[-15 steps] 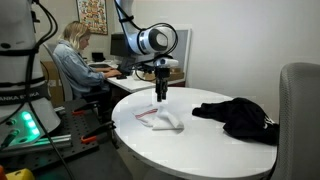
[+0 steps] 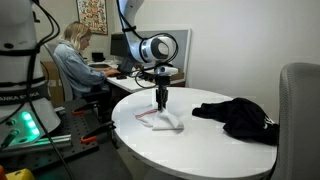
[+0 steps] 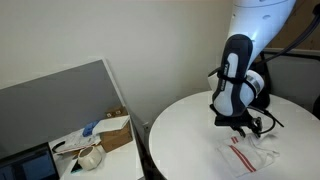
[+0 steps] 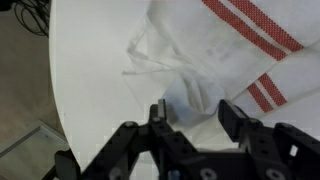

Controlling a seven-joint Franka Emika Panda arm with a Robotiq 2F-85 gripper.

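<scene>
A white cloth with red stripes (image 4: 255, 35) lies crumpled on the white round table, also seen in exterior view 1 as a pale towel (image 2: 168, 122). My gripper points down at it, its fingers part open. A raised fold of the cloth (image 4: 190, 92) stands between the fingertips in the wrist view; whether the fingers touch it cannot be told. In exterior view 2 the gripper (image 3: 252, 132) is low over the cloth (image 3: 243, 158), and the fingers partly hide it.
Black fabric (image 2: 240, 118) lies heaped on the right of the table (image 2: 200, 160). A grey chair back (image 2: 299, 115) stands close to that side. A mug (image 3: 88, 157) and boxes sit on a separate surface. A person (image 2: 75, 60) sits at the back left.
My gripper has come down lower to the cloth over the last second. A fold of the cloth stands up under it; the black fabric has not moved.
</scene>
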